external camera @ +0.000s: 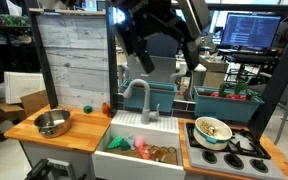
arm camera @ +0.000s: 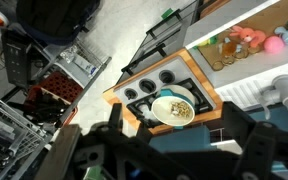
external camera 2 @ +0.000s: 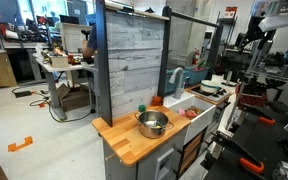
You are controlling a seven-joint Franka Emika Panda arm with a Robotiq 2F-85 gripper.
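Observation:
My gripper stands open in the wrist view, its two dark fingers wide apart with nothing between them. Beyond and below it, a pale bowl point(arm camera: 174, 106) with a teal edge holds small yellowish pieces. The same bowl point(external camera: 213, 129) rests on the stovetop point(external camera: 246, 148) at the right of exterior view 1. Across the top of that view hangs my arm, dark and blurred, clear of the counter. A metal pot point(external camera: 52, 123) sits on the wooden counter at the left, also visible as a pot point(external camera 2: 154, 123) in exterior view 2.
Colourful toy pieces point(external camera: 144, 150) lie in the white sink point(external camera: 112, 164), with a grey faucet point(external camera: 144, 100) behind it. Teal planters point(external camera: 222, 107) stand behind the stove. Small green point(external camera: 87, 109) and orange items lie at the left counter's back. Upright posts flank the counter.

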